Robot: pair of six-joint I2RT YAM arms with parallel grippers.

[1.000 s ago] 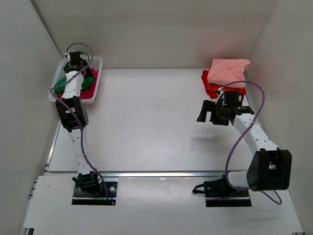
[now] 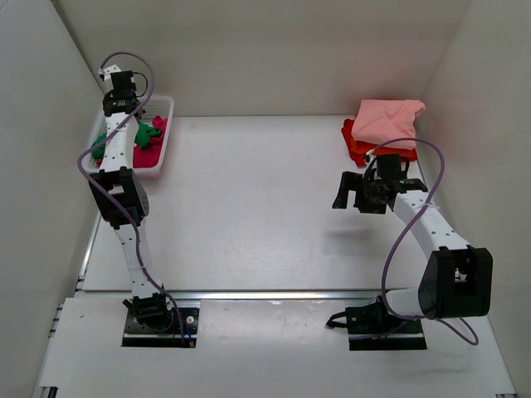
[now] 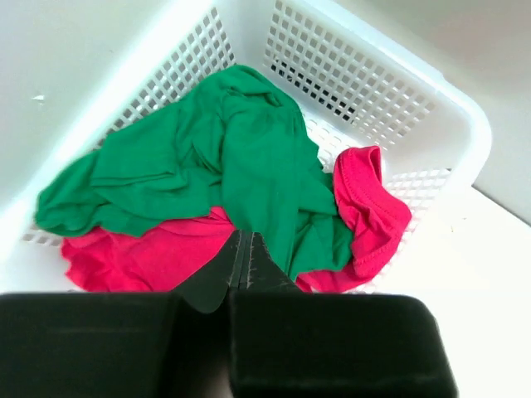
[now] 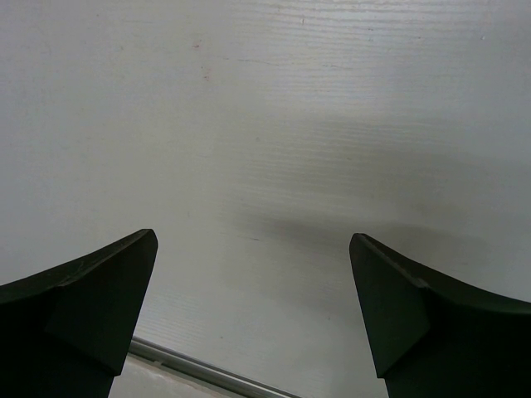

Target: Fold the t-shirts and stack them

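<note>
A crumpled green t-shirt (image 3: pixel 261 157) lies in the white basket (image 3: pixel 465 124), over a crimson t-shirt (image 3: pixel 162 257) whose bunched end shows at the right. Above them, my left gripper is shut with its tips together and no cloth between them; the green fabric lies below and beyond the tips. In the top view that arm covers part of the basket. My right gripper is open over bare table, nothing between its fingers. A folded pink t-shirt (image 2: pixel 388 123) rests on red cloth (image 2: pixel 357 146) at the table's back right.
The middle of the white table (image 2: pixel 249 207) is clear. Walls close in at the back and both sides. A metal rail (image 2: pixel 274 295) runs along the table's front. The right arm stands just in front of the folded stack.
My left gripper rose from the green cloth in the basket. Its fingers closed without catching the green t-shirt, which still lies in the basket. The right arm has hardly moved.
</note>
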